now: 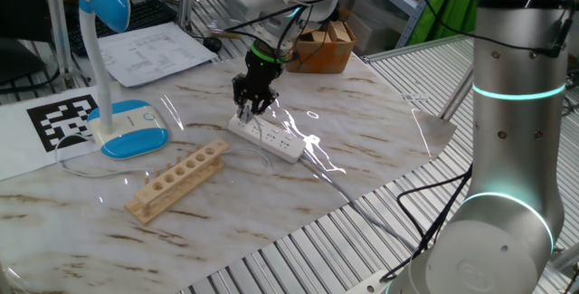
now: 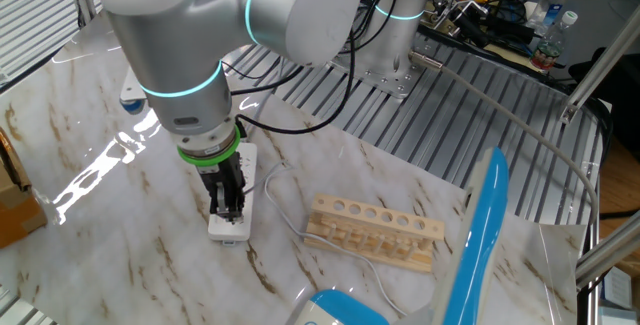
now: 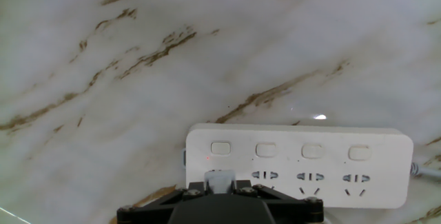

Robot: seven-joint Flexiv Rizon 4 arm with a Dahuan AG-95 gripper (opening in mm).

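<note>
A white power strip [image 3: 300,162] lies on the marbled table, with a row of switches and sockets facing up. Over its end socket, at the left in the wrist view, my gripper is shut on a white plug [image 3: 220,176]. The plug's prongs are hidden, so how deep it sits in the socket cannot be told. In exterior view 1 the gripper [image 1: 245,113] points down at the strip's far-left end. A thin white cable [image 2: 268,187] runs from the gripper area past the rack towards the lamp.
A wooden test tube rack [image 1: 181,182] and a blue-white desk lamp [image 1: 129,131] stand left of the strip in exterior view 1. A cardboard box [image 1: 322,56] is behind the arm. The strip's grey cord [image 1: 348,196] crosses the table edge. Bare tabletop surrounds the strip.
</note>
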